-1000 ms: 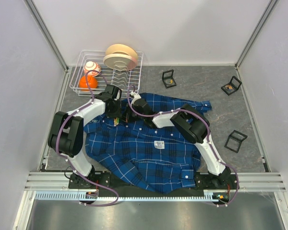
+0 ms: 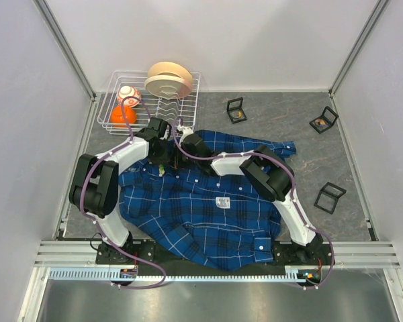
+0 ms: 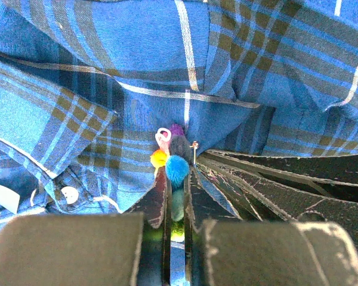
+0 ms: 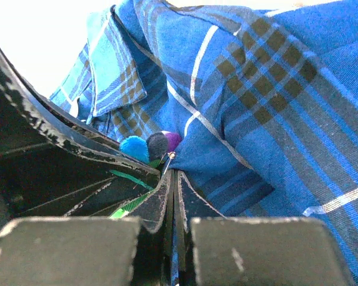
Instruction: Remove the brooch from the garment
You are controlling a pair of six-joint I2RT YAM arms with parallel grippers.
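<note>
The blue plaid garment point(image 2: 215, 201) lies spread on the table. Its brooch, a cluster of coloured pompoms point(image 3: 177, 170) with a thin metal pin point(image 3: 194, 146), sits on a fold near the collar. My left gripper is shut on the brooch, pompoms showing between and beyond its fingers. From the other side, my right gripper is shut with its tips at the pin point(image 4: 171, 155); fine detail between them is hidden. In the top view both grippers meet closely over the garment's upper left, largely covering the brooch.
A white dish rack point(image 2: 111, 111) with bowls and plates stands directly behind the grippers. Small open black boxes rest at the back point(image 2: 236, 111) and right point(image 2: 330, 197). Grey table surface shows at the right, with small open black boxes on it.
My right gripper has tilted and shifted slightly left toward the left one. The left arm has moved only slightly, and the garment lies nearly the same.
</note>
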